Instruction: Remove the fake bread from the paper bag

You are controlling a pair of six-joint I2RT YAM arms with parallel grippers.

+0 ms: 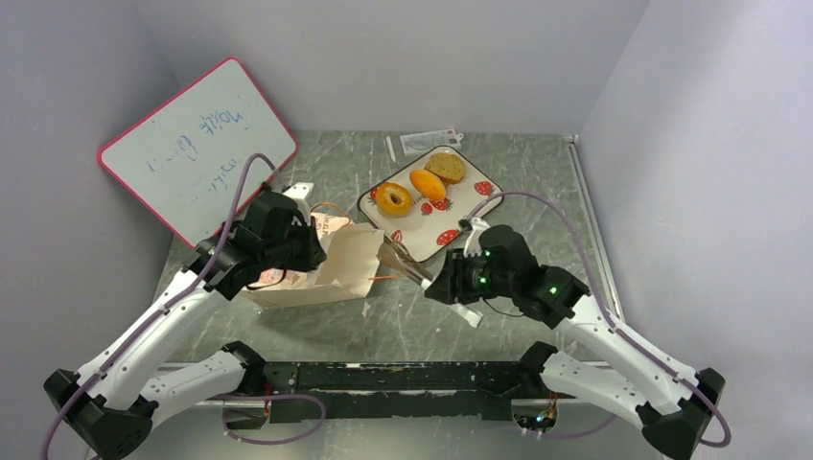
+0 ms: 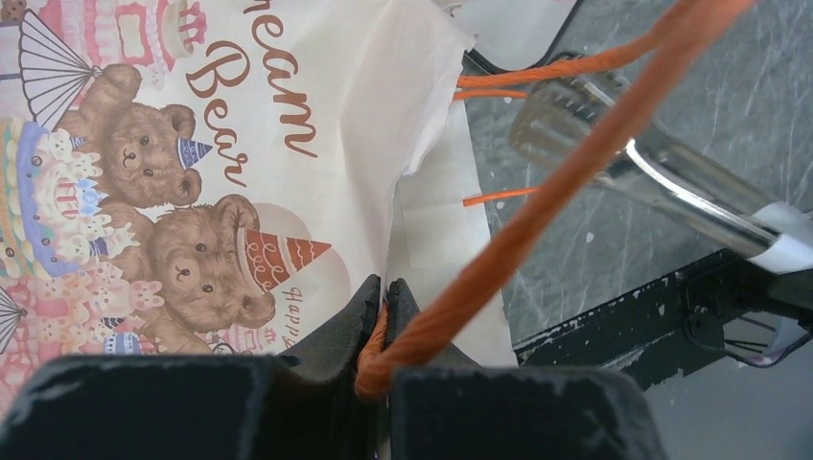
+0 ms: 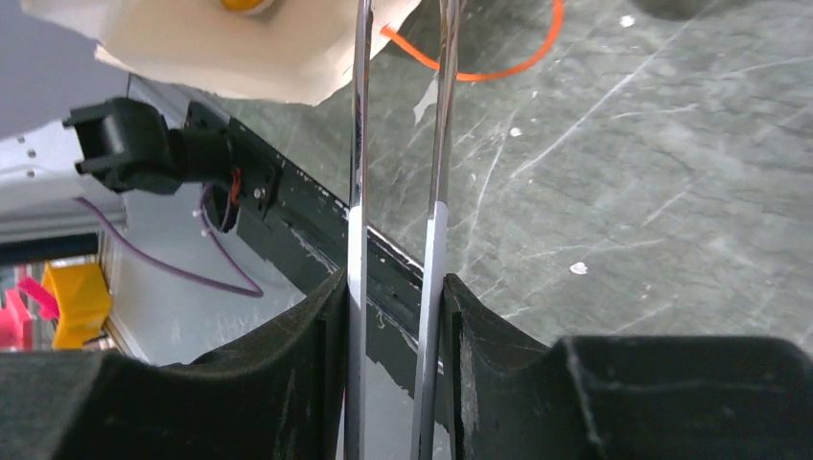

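Note:
The paper bag (image 2: 316, 144), printed with bears, lies on its side with its mouth facing right. My left gripper is shut on the bag's edge, and an orange cord handle (image 2: 527, 230) runs between its fingers. Metal tongs (image 3: 437, 172) with white handles are held in my right gripper; their two arms stand slightly apart. In the top view the tongs' tips are by the bag mouth (image 1: 357, 257). Part of a yellow-orange piece (image 3: 240, 4) shows inside the bag in the right wrist view; most of it is hidden.
On the strawberry-patterned tray (image 1: 414, 241) behind the tongs lie a ring-shaped bread (image 1: 393, 199), an orange oval bread (image 1: 428, 184) and a brown slice (image 1: 446, 168). A whiteboard (image 1: 198, 151) leans at back left. The table's front middle is clear.

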